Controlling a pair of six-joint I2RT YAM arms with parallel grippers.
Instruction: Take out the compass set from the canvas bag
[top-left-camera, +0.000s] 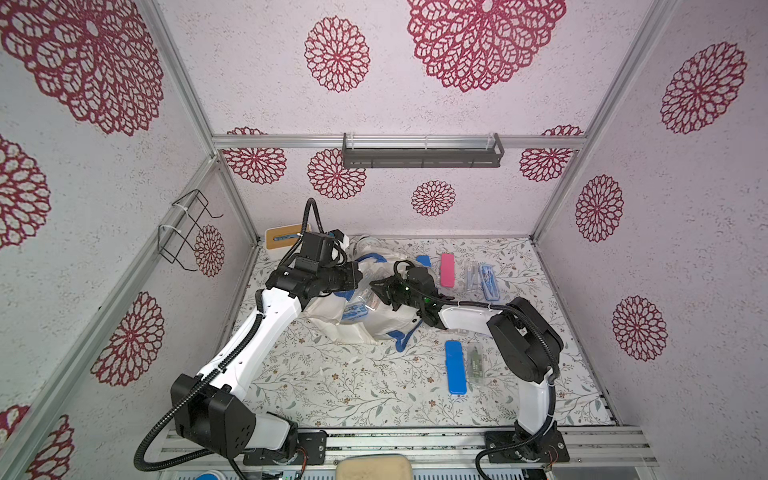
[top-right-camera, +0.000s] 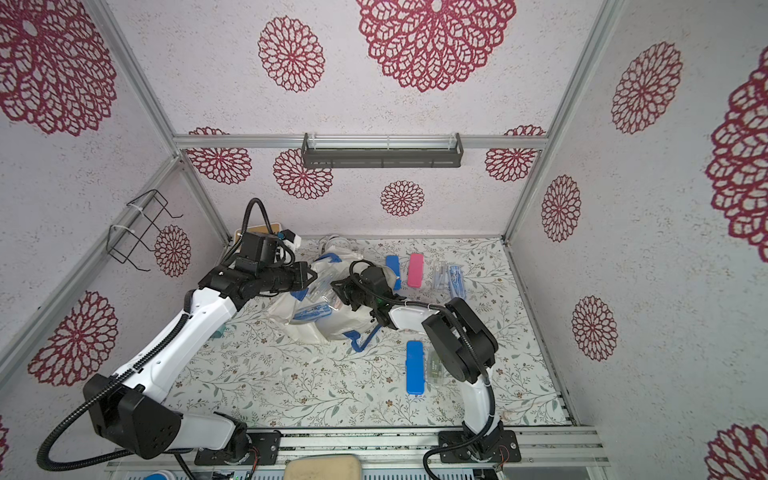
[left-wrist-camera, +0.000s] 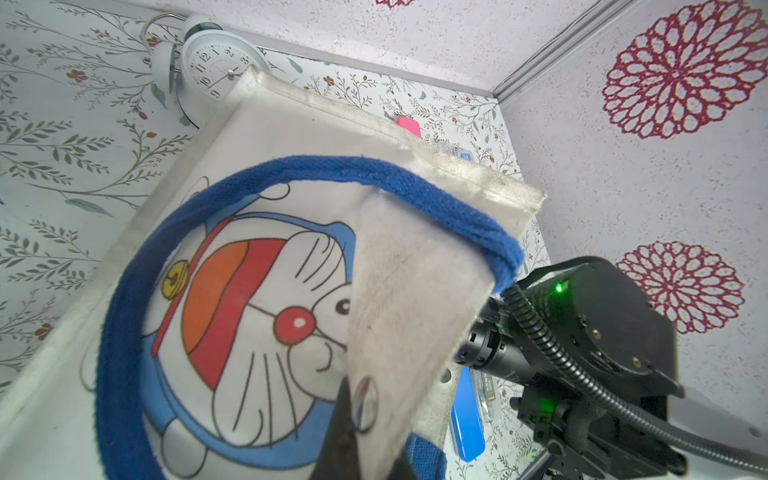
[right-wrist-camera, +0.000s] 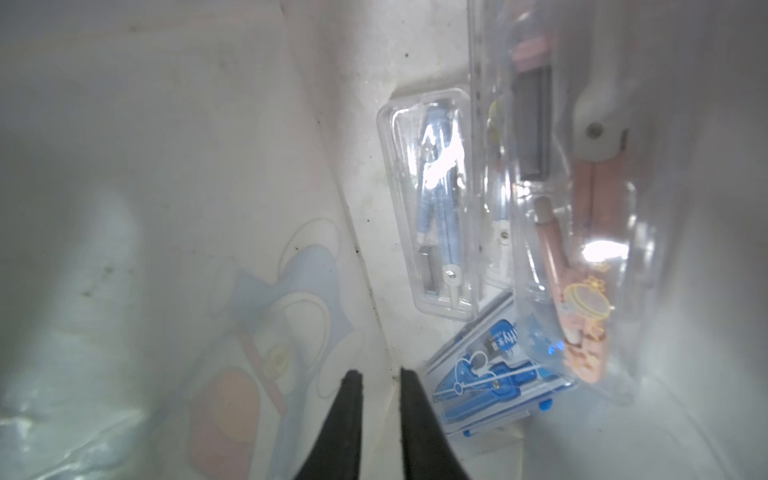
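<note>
The canvas bag (left-wrist-camera: 240, 128) with a Doraemon print and blue handles lies mid-table; my left gripper is shut at its folded edge. My right gripper reaches inside the bag, its fingers part open with nothing clearly between them. In the right wrist view, a blue compass set (right-wrist-camera: 432, 200) in a clear case lies beyond the fingertips, beside a larger pink set (right-wrist-camera: 592, 208) in a clear case and a blue printed pack (right-wrist-camera: 488, 376).
A blue case (top-left-camera: 455, 368), a pink case (top-left-camera: 447, 270) and clear packs (top-left-camera: 488, 280) lie on the table right of the bag. A white alarm clock (left-wrist-camera: 212, 68) stands behind it.
</note>
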